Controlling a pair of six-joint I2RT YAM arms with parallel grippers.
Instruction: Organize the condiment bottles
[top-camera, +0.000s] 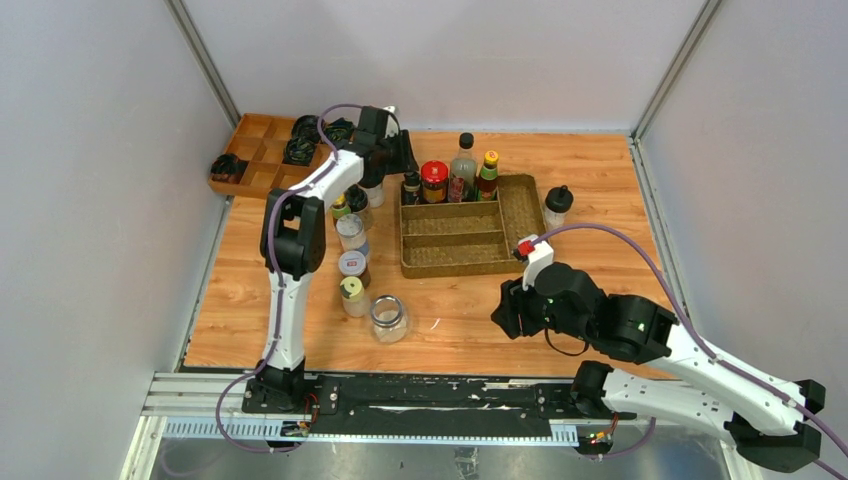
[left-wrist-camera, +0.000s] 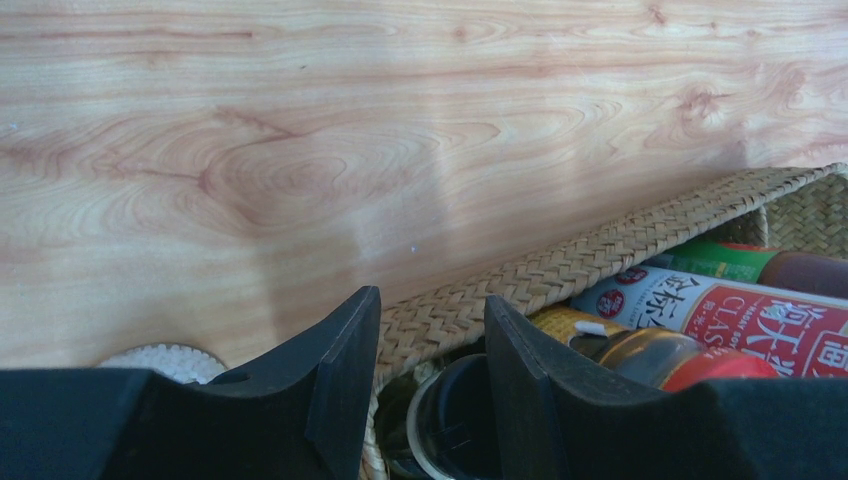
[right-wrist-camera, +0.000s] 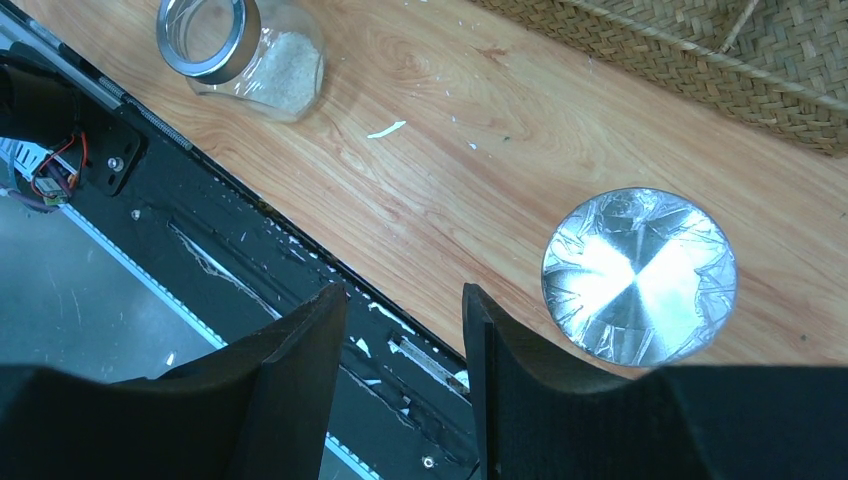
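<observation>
A woven divided tray (top-camera: 450, 255) holds several bottles along its back: a small dark bottle (top-camera: 412, 192), red-lidded jar (top-camera: 434, 180), glass bottle (top-camera: 462, 172) and yellow-capped bottle (top-camera: 488, 178). My left gripper (top-camera: 404, 160) is low at the tray's back-left corner; in the left wrist view its fingers (left-wrist-camera: 335, 370) straddle the rim beside a dark lid (left-wrist-camera: 452, 418); what is between them is unclear. My right gripper (top-camera: 508, 312) hangs part open in front of the tray, nothing visible between its fingers. Several jars (top-camera: 353, 268) stand left of the tray, with an open-looking glass jar (top-camera: 389, 320) at front.
A wooden organizer (top-camera: 262, 140) with dark bundles sits at the back left. A black-capped shaker (top-camera: 558, 205) stands right of the tray. A foil disc (right-wrist-camera: 638, 275) shows in the right wrist view. The table's right side is mostly clear.
</observation>
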